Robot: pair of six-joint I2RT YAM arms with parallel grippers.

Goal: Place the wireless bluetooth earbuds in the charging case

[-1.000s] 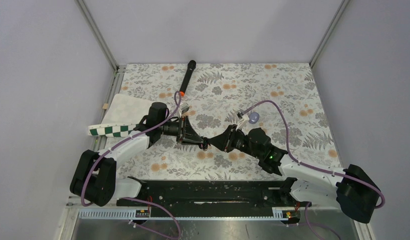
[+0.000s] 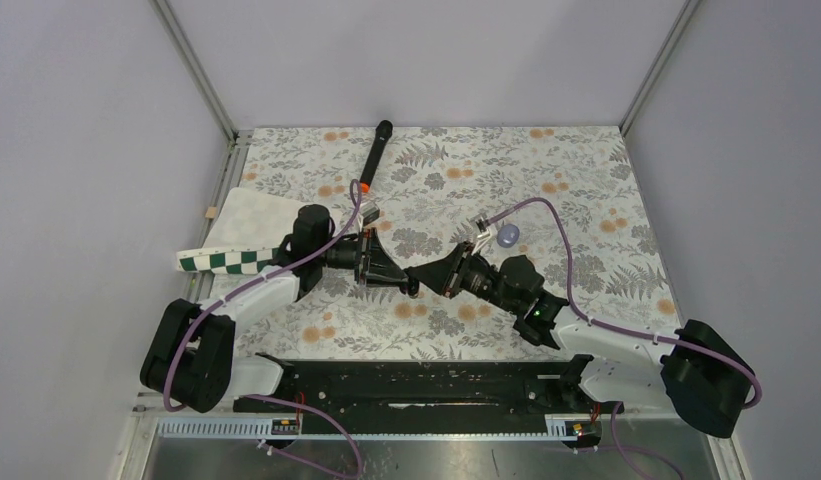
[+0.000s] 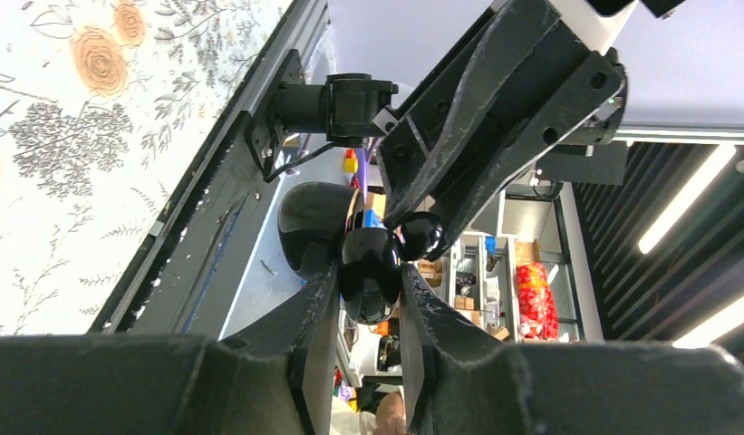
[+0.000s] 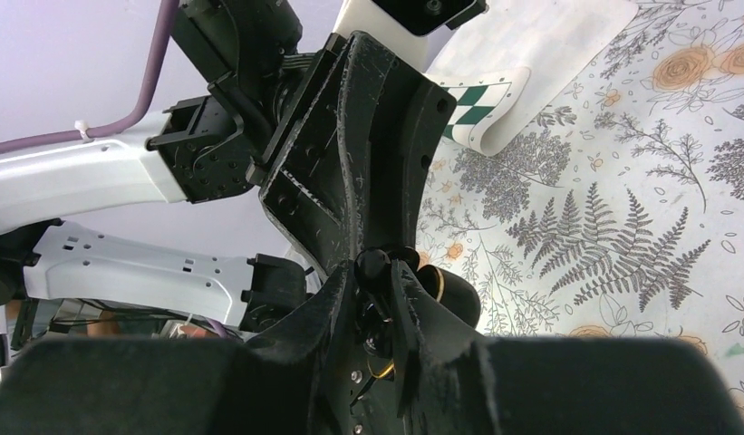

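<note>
My two grippers meet over the middle front of the table. My left gripper is shut on the glossy black charging case [image 3: 368,263], whose rounded lid [image 3: 309,222] stands open beside its body in the left wrist view. My right gripper is shut on a small glossy black earbud [image 4: 372,263], held right against the case. The fingers partly hide both pieces, so I cannot tell whether the earbud sits inside a slot.
A black microphone [image 2: 376,152] with an orange end lies at the back. A small lavender object [image 2: 508,235] rests right of centre. A white mat [image 2: 246,215] with a green checkered strip [image 2: 226,260] is at the left.
My right gripper and arm have shifted slightly leftward, closer in on my left gripper. The left arm stays in nearly the same place.
</note>
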